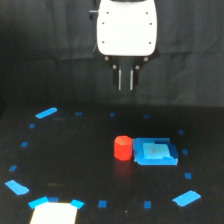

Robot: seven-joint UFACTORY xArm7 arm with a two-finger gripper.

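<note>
High above the table, toward the back, hangs my gripper [126,80]. Its two thin fingers point down, a narrow gap apart, with nothing between them. Below it on the dark table stands a red block [123,148] with a roughly hexagonal outline. Just right of the block is a small blue tray [141,152]. A pale blue patch [157,151] shows inside the tray; whether it is a separate piece or the tray's floor I cannot tell. Both things are well clear of the fingers.
Blue strips [46,113] and small blue squares mark the black table. A pale orange-white object [54,213] is cut off by the bottom edge at left. Dark curtain hangs behind. Most of the table's left and middle is bare.
</note>
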